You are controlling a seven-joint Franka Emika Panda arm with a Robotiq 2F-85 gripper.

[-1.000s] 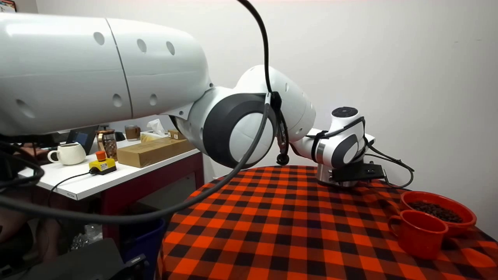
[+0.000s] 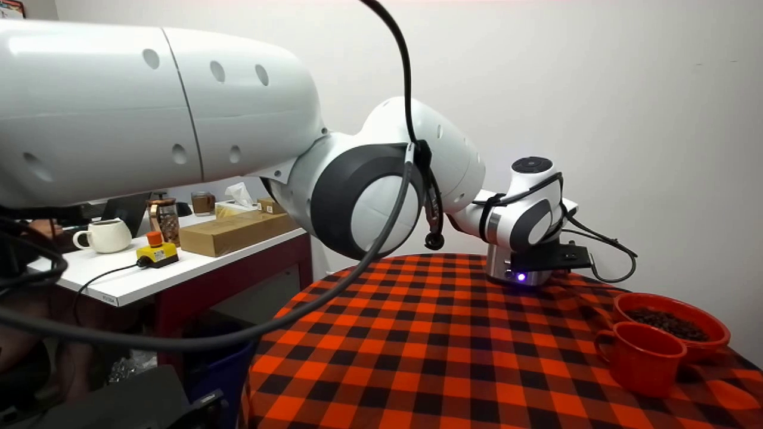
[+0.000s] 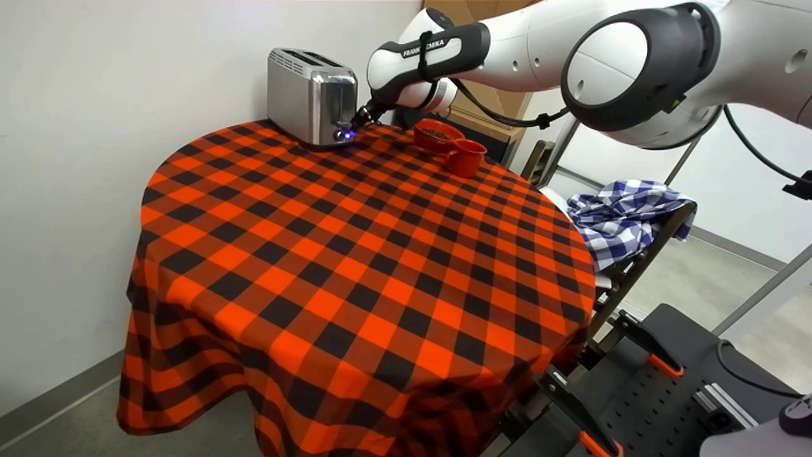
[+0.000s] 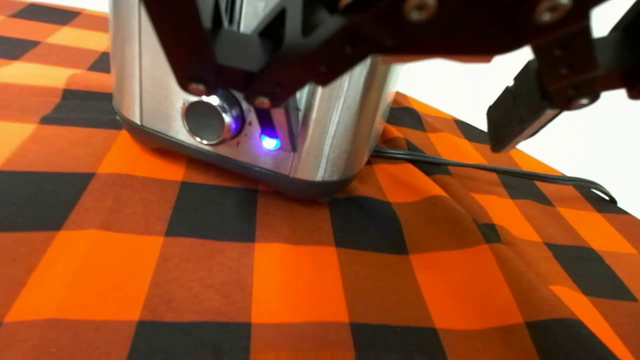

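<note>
A silver two-slot toaster (image 3: pixel 293 99) stands at the back of the table by the wall. In the wrist view its front shows a round knob (image 4: pixel 205 121) and a lit blue-violet light (image 4: pixel 270 142). My gripper is at the toaster's control end, its fingers wide apart with nothing seen between them. One finger (image 4: pixel 240 51) overlaps the toaster front above the knob and light; whether it touches is unclear. The other finger (image 4: pixel 522 111) is out to the right, clear of the toaster. The toaster's lever is not clearly visible behind the near finger.
A red mug (image 3: pixel 465 158) and a red bowl (image 2: pixel 670 319) of dark beans stand close together on the table's right side. The toaster's black cord (image 4: pixel 474 168) runs along the checked cloth (image 3: pixel 327 251). The table's middle and front are clear.
My gripper and wrist have risen slightly and shifted a little to the right in exterior view 1. A violet light on the toaster now shows there, where none was visible before.
</note>
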